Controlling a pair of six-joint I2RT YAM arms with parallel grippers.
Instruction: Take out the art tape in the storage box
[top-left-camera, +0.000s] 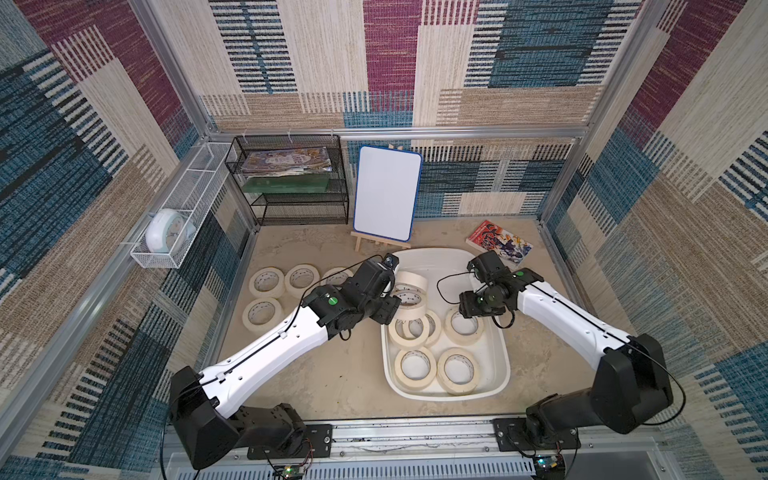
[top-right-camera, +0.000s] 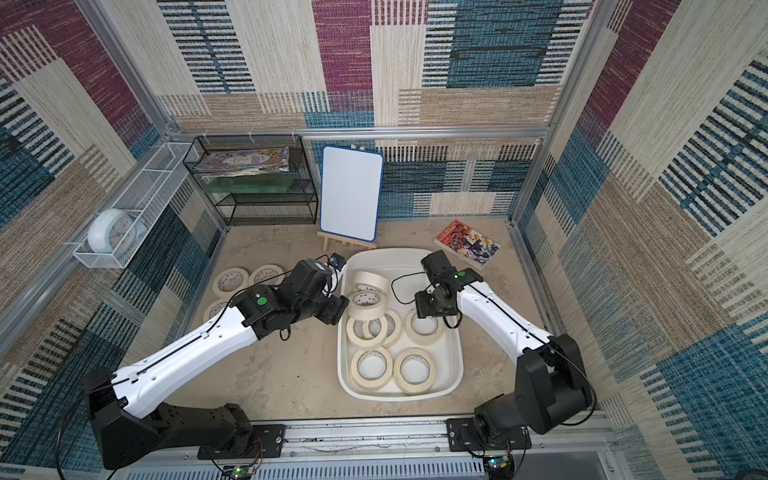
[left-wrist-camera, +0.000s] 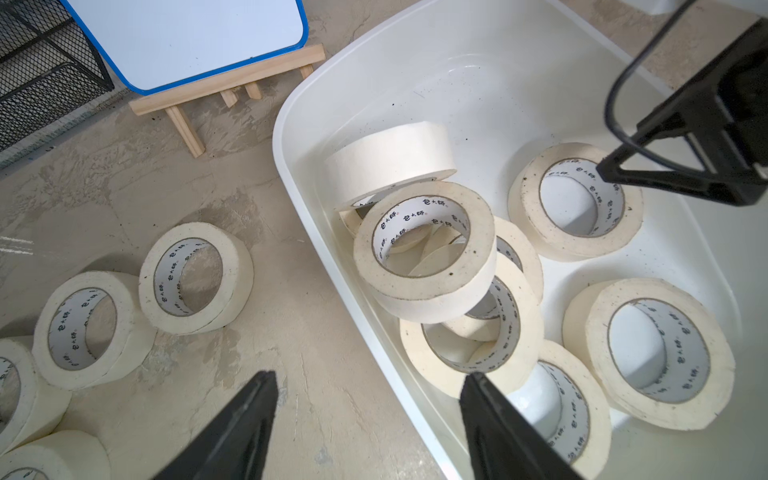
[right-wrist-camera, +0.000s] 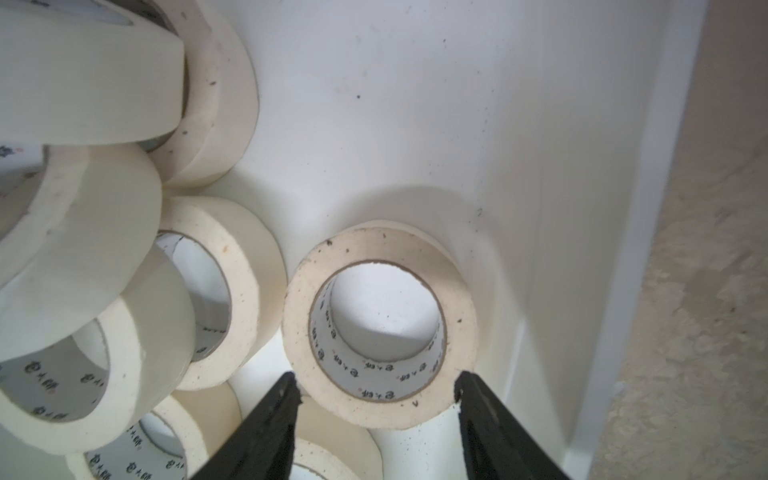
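Several cream tape rolls lie in the white storage box (top-left-camera: 504, 376). One lone roll (right-wrist-camera: 456, 320) rests flat on the right side of the box floor. My right gripper is over that roll, fingers apart, holding nothing; whether a fingertip touches it, I cannot tell. At the box's left side, rolls are piled up: an upper roll (left-wrist-camera: 472, 204) tilts on others, with another roll (left-wrist-camera: 392, 160) behind it. Two flat rolls show at the near end, one of them a roll (left-wrist-camera: 688, 352) at right. My left gripper stands open and empty above the box's left rim.
Left of the box, several tape rolls (left-wrist-camera: 196, 276) sit on the table. A whiteboard (top-left-camera: 387, 192) on a wooden easel and a book (top-left-camera: 499, 241) stand behind. The box's far end is bare, and so is the table (top-left-camera: 328, 376) in front of those outside rolls.
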